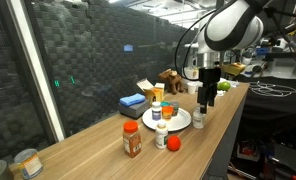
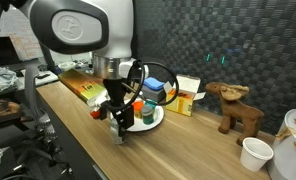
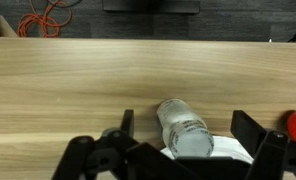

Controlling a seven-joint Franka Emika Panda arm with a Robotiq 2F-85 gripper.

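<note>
Between the spread fingers of my open gripper shows a small whitish container [image 3: 187, 130] in the wrist view. In exterior view 1 the gripper [image 1: 210, 104] points down beside and above this container [image 1: 199, 118], which stands near the table's edge to the right of the plate. Exterior view 2 has the container [image 2: 116, 132] just below the gripper, partly hidden by it. Whether a finger touches it I cannot tell.
A white plate [image 1: 178, 123] carries several small jars. Nearby are a red ball [image 1: 174, 143], a white bottle [image 1: 161, 135], an orange jar [image 1: 132, 139] and a glass jar [image 1: 28, 163]. A brown toy animal [image 2: 236, 110] and white cup [image 2: 255, 153] stand farther back.
</note>
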